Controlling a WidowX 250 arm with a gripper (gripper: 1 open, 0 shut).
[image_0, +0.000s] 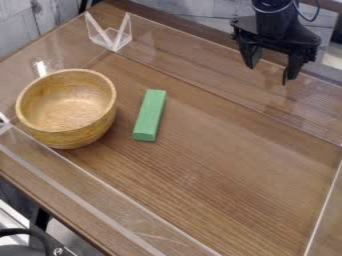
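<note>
My black gripper hangs at the top right over the wooden table, its fingers pointing down with nothing seen between them. A yellow round bowl sits at the left, and a green block lies to its right, well away from the gripper.
A clear plastic rack stands at the back left, and a small clear object is at the left edge. Dark cables lie at the lower left. The middle and right of the table are bare.
</note>
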